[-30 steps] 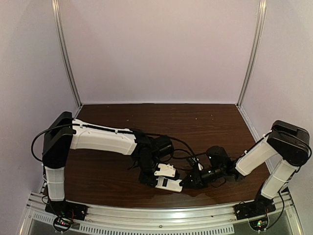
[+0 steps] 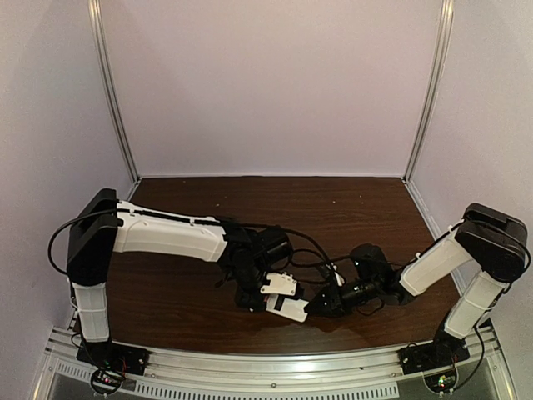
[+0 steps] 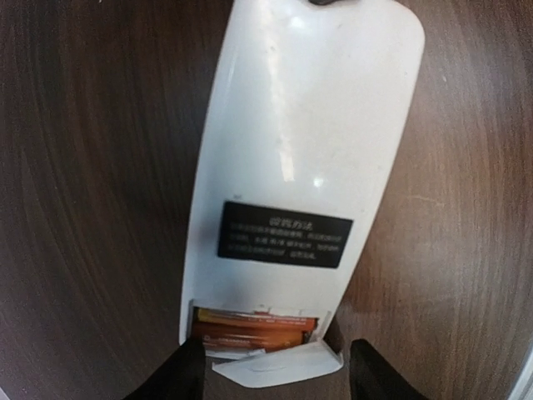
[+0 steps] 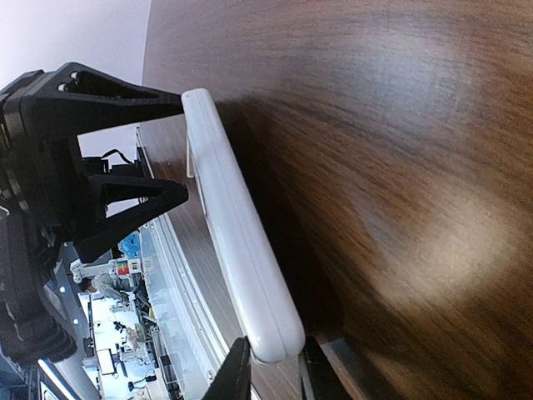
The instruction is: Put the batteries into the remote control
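Observation:
The white remote is at the front middle of the table, back upward, with a black label. Batteries lie in its compartment at the end toward my left gripper; the white cover stands tilted at that compartment's edge. My left gripper is open, its fingers either side of that end. In the right wrist view the remote is seen edge-on, and my right gripper is shut on its near end.
The wooden table is clear behind the arms. White walls enclose it, and an aluminium rail runs along the front edge, close to both grippers.
My left arm has shifted slightly toward the left. The right arm is nearly still.

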